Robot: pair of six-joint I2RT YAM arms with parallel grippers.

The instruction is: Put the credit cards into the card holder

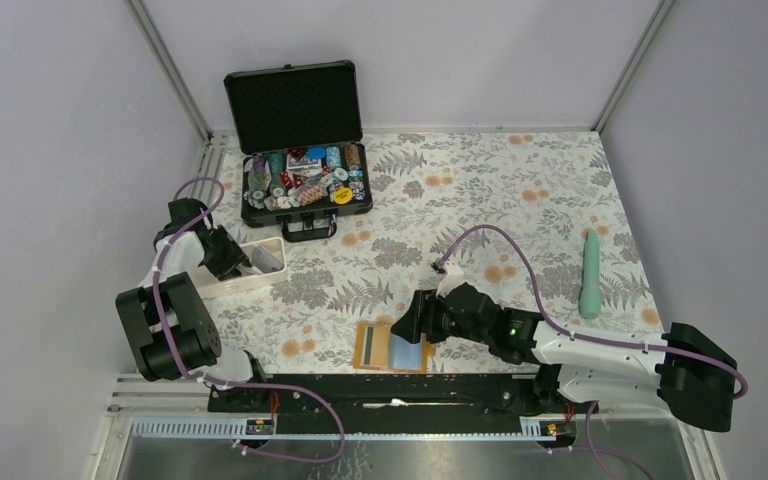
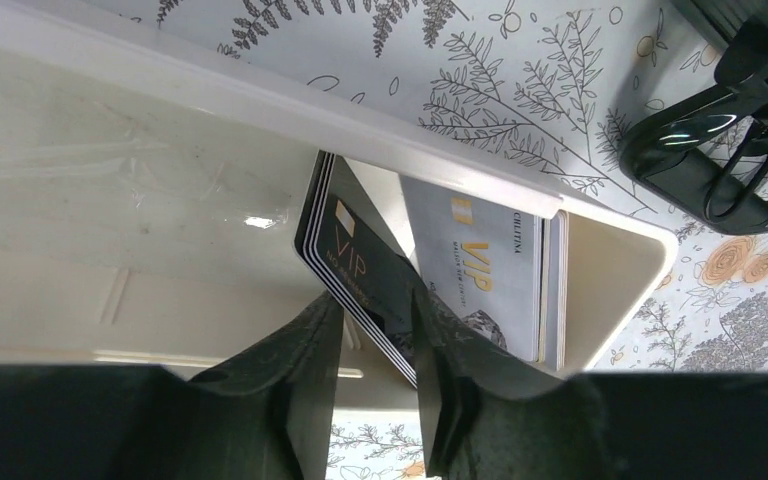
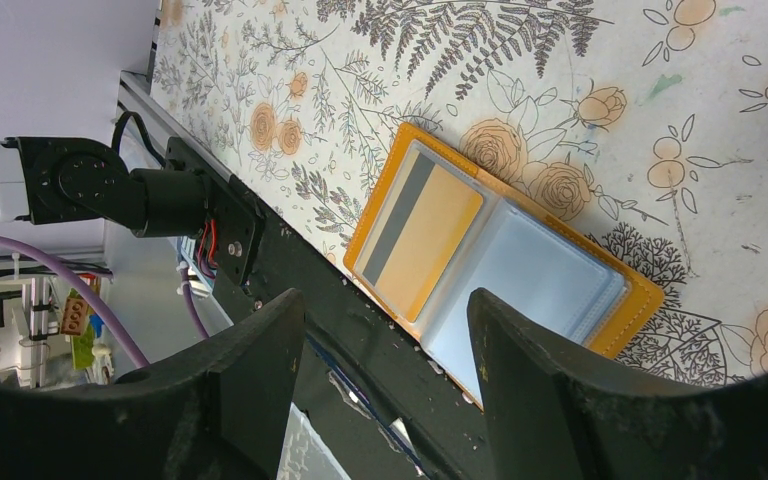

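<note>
The white tray (image 1: 228, 285) at the left holds the cards. In the left wrist view, several black cards (image 2: 355, 245) marked VIP lean as a stack in it, with silver-grey cards (image 2: 475, 255) to their right. My left gripper reaches down over the black stack, open, its two fingers apart on either side of the lower cards. An orange card holder (image 3: 650, 305) lies spread flat near the front edge; a gold card with a dark stripe (image 3: 425, 230) shows in one side, and the other is pale blue. Above it my right gripper stands open and empty.
An open black case (image 1: 305, 210) full of chips stands behind the tray, its handle (image 1: 308, 233) close to the tray's rim. A green cylindrical object (image 1: 590, 275) lies at the far right. Between the case and that object the patterned table is clear.
</note>
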